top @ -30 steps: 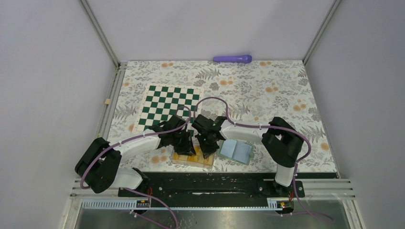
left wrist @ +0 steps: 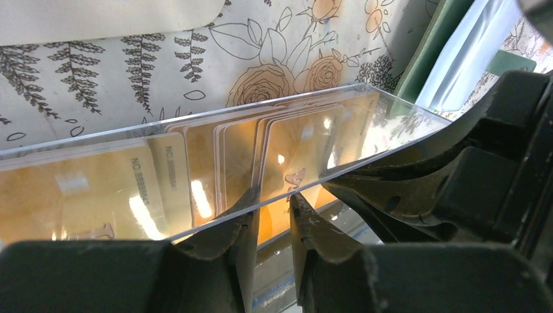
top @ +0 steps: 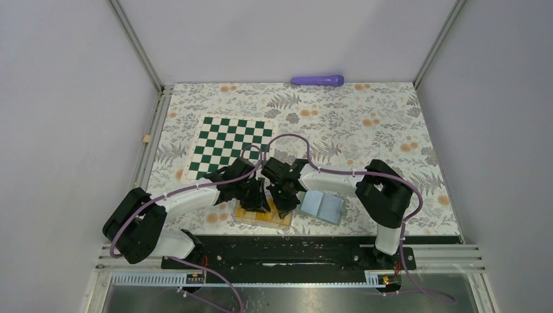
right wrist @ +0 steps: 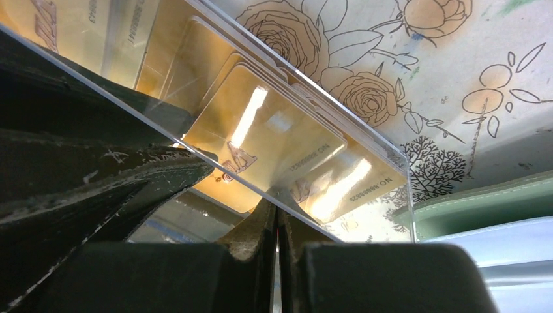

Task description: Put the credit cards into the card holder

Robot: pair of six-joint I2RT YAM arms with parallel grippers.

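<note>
Gold cards (left wrist: pixel 306 140) lie in several overlapping stacks in a clear acrylic box (top: pixel 246 220). My left gripper is part open, fingertips at the box's near edge, below the cards. My right gripper is shut at the same edge, its tips just under the cards; what is between them is hard to tell. The green card holder (top: pixel 321 207), with pale blue sleeves (left wrist: pixel 460 59), lies open to the right of the box.
A green-and-white checkerboard (top: pixel 222 142) lies behind the left arm, and a purple microphone (top: pixel 317 80) at the back edge. The back and right of the floral table are otherwise clear. The two arms are very close together.
Both arms have shifted only very slightly at the box; the box and holder look unchanged.
</note>
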